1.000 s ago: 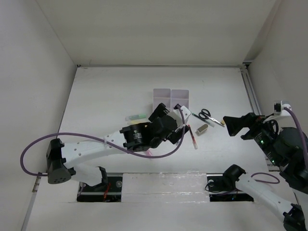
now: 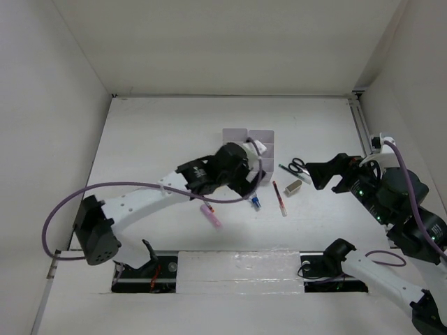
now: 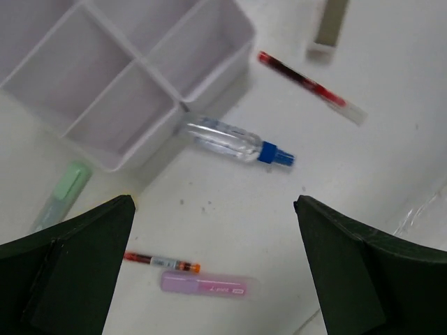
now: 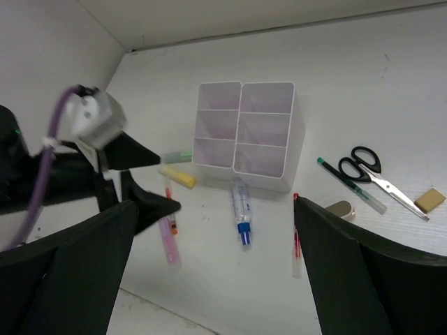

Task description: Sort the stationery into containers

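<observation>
A six-compartment organizer stands mid-table, its compartments empty in the right wrist view. Beside it lie a bottle with blue cap, red pens, a pink pen, a green pen, a yellow item, a teal pen, scissors, an eraser and a grey block. My left gripper hangs open over the bottle and pens, nothing between its fingers. My right gripper is open and empty at the right, above the table.
Walls enclose the table at the back and both sides. The back of the table and its front right are clear. The left arm extends across the left half.
The left arm swung back-left. The right gripper has shifted slightly left and back.
</observation>
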